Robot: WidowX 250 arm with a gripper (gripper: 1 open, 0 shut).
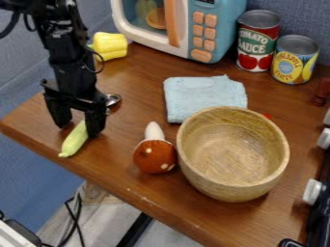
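Note:
My black gripper is low over the left part of the wooden table, its dark fingers around the upper end of a pale green, long vegetable lying near the left edge. Whether the fingers touch or grip it I cannot tell. A small shiny dark object sits just behind the gripper, partly hidden.
A toy mushroom and a wooden bowl occupy the front right. Behind are a blue cloth, two cans, a toy microwave and a yellow object. The table's middle left is clear.

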